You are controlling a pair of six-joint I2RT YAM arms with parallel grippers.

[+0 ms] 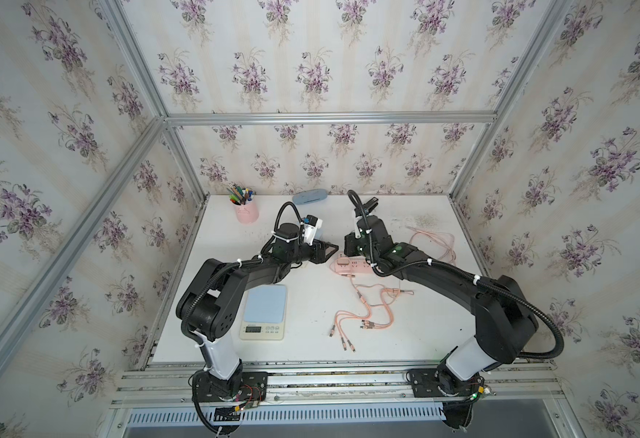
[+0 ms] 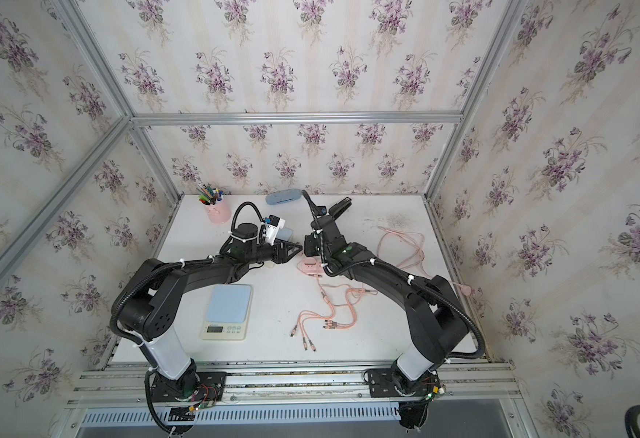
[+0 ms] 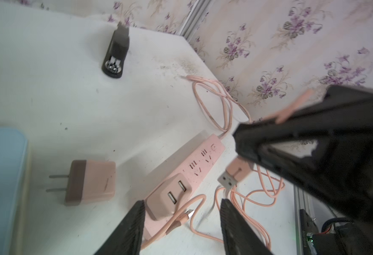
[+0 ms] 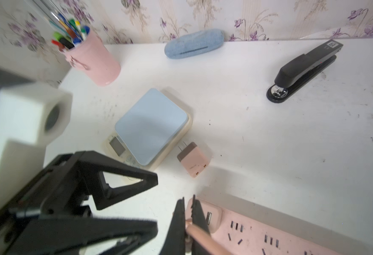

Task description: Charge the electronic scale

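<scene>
In the left wrist view my left gripper stands open, its fingers apart with nothing between them. Beyond it, a pink charger (image 3: pixel 165 204) with two USB ports sits plugged into the pink power strip (image 3: pixel 209 148). My right gripper is shut on a pink cable (image 4: pixel 205 240); its USB plug (image 3: pixel 237 172) sticks out from the fingers, apart from the charger. One electronic scale (image 4: pixel 152 127) with a blue top lies behind the left gripper. Another scale (image 1: pixel 264 312) lies front left; neither visibly has a cable attached.
A loose pink charger (image 4: pixel 193 160) lies between the rear scale and the strip. Other pink cables (image 1: pixel 367 310) spread over the front middle. A stapler (image 4: pixel 301 72), a blue case (image 4: pixel 195 43) and a pink pen cup (image 4: pixel 95 59) stand at the back.
</scene>
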